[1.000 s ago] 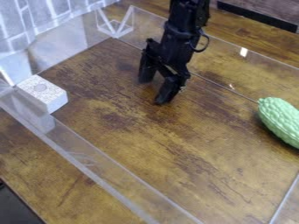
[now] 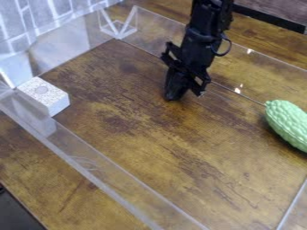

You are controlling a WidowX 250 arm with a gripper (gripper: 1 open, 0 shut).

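Observation:
The black robot arm reaches down from the top centre into the clear-walled tray, and its gripper (image 2: 180, 88) is low over the wooden floor (image 2: 144, 153), near the back of the tray. Its fingers look drawn together, with nothing visible between them, though their tips are dark and hard to make out.
A white patterned block (image 2: 42, 96) lies at the left by the tray wall. A green ridged object, like a bitter gourd (image 2: 286, 123), lies at the right edge. The middle and front of the floor are clear.
The gripper's fingers were spread apart about a second ago and are now closed together. The block and the green object have not moved.

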